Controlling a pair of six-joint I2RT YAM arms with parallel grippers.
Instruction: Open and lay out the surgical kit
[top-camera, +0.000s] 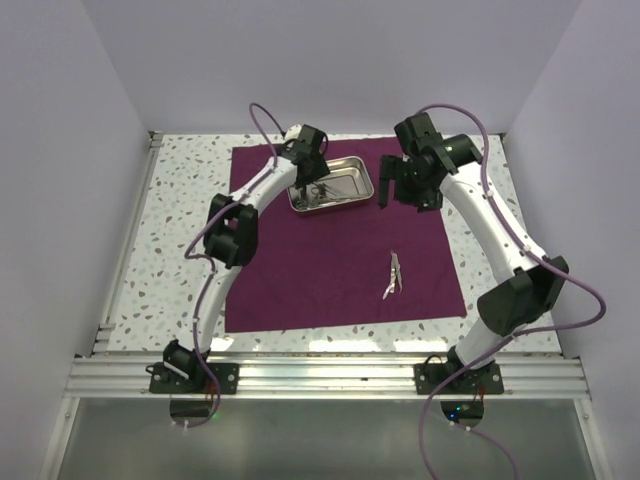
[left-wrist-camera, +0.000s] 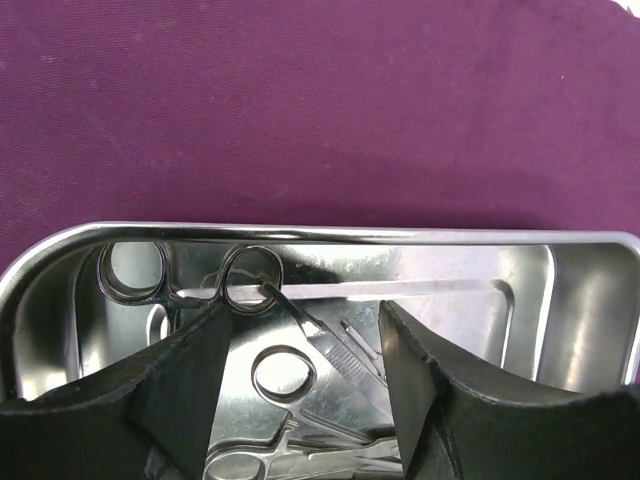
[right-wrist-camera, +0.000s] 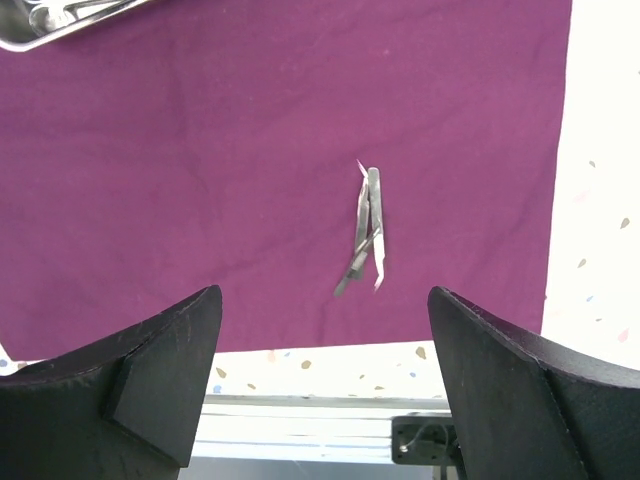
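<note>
A steel tray (top-camera: 353, 186) of ringed scissors or clamps (left-wrist-camera: 283, 388) and tweezers (left-wrist-camera: 345, 362) sits at the back of the purple cloth (top-camera: 330, 270). My left gripper is over the tray, its fingers part open above the instruments; whether anything is between them at the tips is unclear. My right gripper (top-camera: 410, 195) stands open to the right of the tray, nothing between its fingers. A small group of metal instruments (right-wrist-camera: 375, 210) lies on the cloth at the front right.
The middle and front left of the cloth are clear. The speckled table (top-camera: 160, 260) shows around the cloth, with a metal rail along the front edge.
</note>
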